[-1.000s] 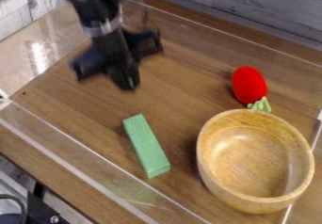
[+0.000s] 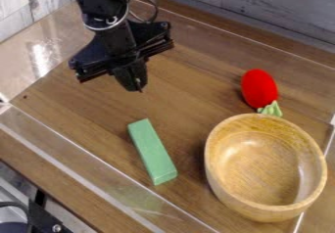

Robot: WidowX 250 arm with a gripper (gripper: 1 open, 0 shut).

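My black gripper [image 2: 128, 75] hangs over the upper left of the wooden table, pointing down, above and behind a green block [image 2: 152, 151] lying lengthwise in the middle foreground. Whether the fingers are apart or closed is hard to make out; I see nothing held. A wooden bowl [image 2: 264, 192] sits at the right front, and a red vegetable with green leaves [image 2: 258, 88], like a radish, lies just behind it.
The table [image 2: 92, 119] is clear at the left and centre back. A grey plank wall [image 2: 242, 12] runs along the back, with a pale wall at the far left.
The gripper, over the left of the table, was blurred about a second ago; it is now sharp. The block, vegetable and bowl are unmoved.
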